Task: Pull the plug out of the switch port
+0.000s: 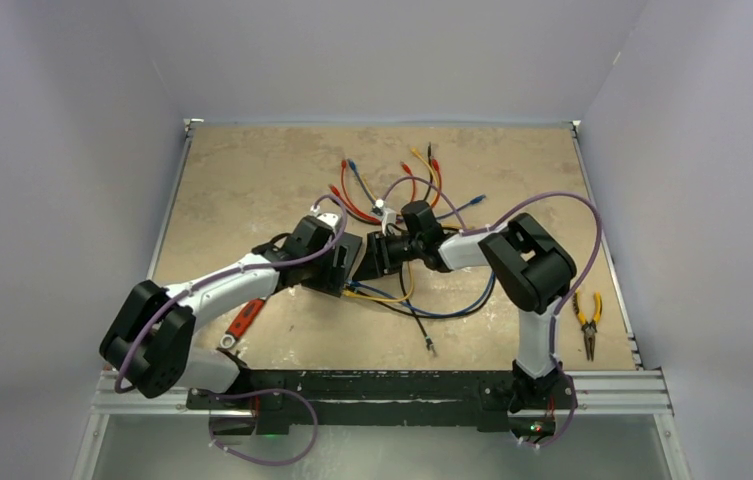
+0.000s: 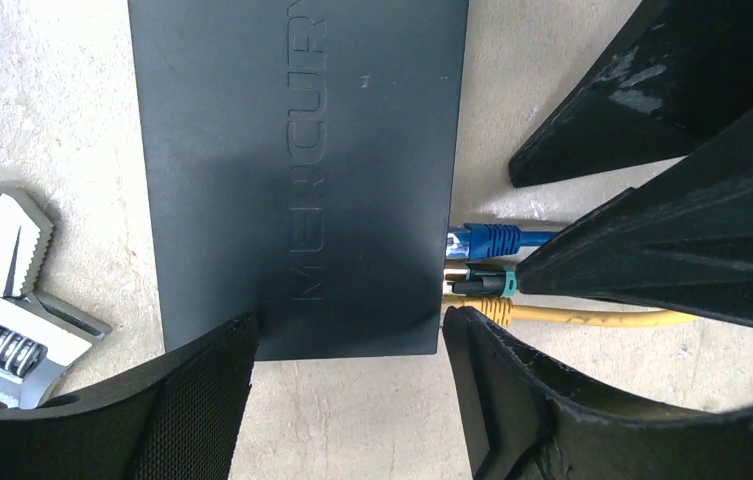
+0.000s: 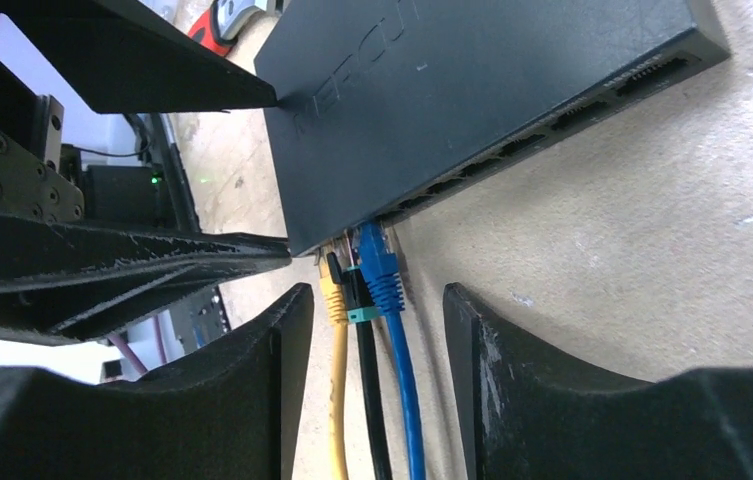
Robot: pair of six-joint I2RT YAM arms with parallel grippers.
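Note:
The dark switch lies flat on the table, with blue, black and yellow plugs side by side in ports near one corner of its edge. In the left wrist view my left gripper is parted above the switch's end, one finger on each side of that view, with no grip visible. My right gripper is parted too; in its own view the three plugs show between its fingers, nearer the left one, none clasped. Whether the left fingertips touch the switch, I cannot tell.
An adjustable wrench with a red handle lies left of the switch. Loose cables spread behind, and yellow-handled pliers lie far right. The two grippers are close together over the switch.

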